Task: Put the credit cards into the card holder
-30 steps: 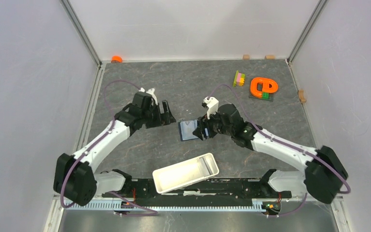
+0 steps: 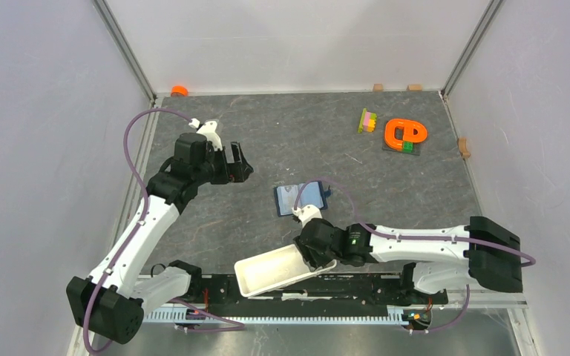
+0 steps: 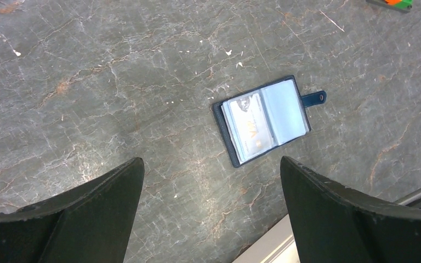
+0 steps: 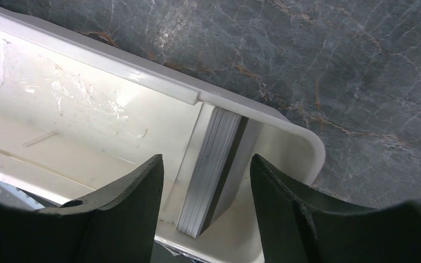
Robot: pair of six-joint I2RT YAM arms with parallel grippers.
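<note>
The card holder [image 3: 290, 112] lies unfolded on the grey table, dark blue with clear sleeves and a snap strap at its right. One pale card [image 3: 250, 123] shows in its left sleeve. A stack of cards [image 4: 211, 164] stands on edge inside the right end of the white tray [image 4: 159, 79]. My right gripper is open above that tray end, a finger [image 4: 137, 203] to either side of the stack, with no grip on it. Up and left of the holder, my left gripper [image 2: 239, 153] hangs open and empty over bare table.
A toy block piece [image 2: 367, 121] and an orange toy [image 2: 406, 133] sit at the back right. The tray reaches past the table's front edge, over the black rail [image 2: 219, 297]. The table's left area is free.
My right gripper has moved from over the card holder down toward the front, to the tray's right end. The left arm has drawn back to the left.
</note>
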